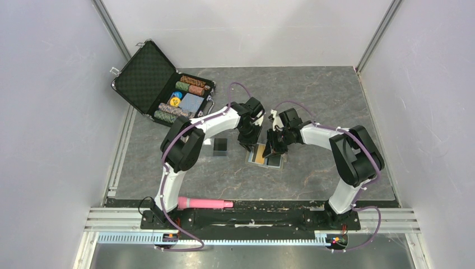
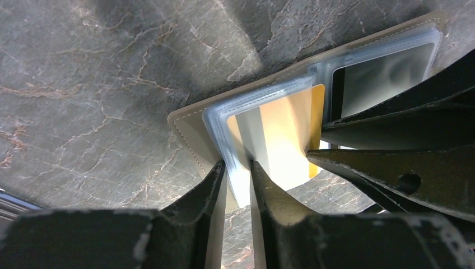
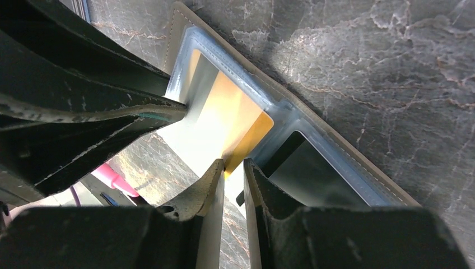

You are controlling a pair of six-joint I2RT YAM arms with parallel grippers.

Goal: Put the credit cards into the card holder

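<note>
The open card holder [image 1: 251, 159] lies at table centre under both grippers, grey-backed with clear sleeves. In the left wrist view, a yellow card [image 2: 285, 129] sits in one sleeve and a dark card [image 2: 381, 78] in the other. My left gripper has its fingertips low at the yellow card's sleeve edge. My right gripper has its fingertips at the yellow card's other edge, beside the dark card. Both fingers look narrowly parted; whether anything is between the fingers is unclear.
An open case [image 1: 143, 78] of chips and card decks is at back left. A small dark card-like item [image 1: 220, 144] lies left of the holder. A pink cylinder [image 1: 204, 203] lies on the front edge. The back right table is clear.
</note>
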